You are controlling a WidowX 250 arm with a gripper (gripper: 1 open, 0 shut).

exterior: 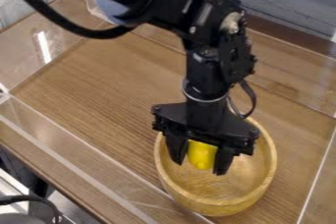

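Observation:
The black gripper (201, 147) is lowered into a tan oval bowl (217, 194), shut on a yellow object (202, 157) that shows between and below its fingers. The object's exact shape is mostly hidden by the gripper.
The bowl sits near the front edge of a wooden table (105, 71), whose left part is bare. A clear strip runs along the front edge, with dark cables at the lower left. A pale wall or ledge runs along the back.

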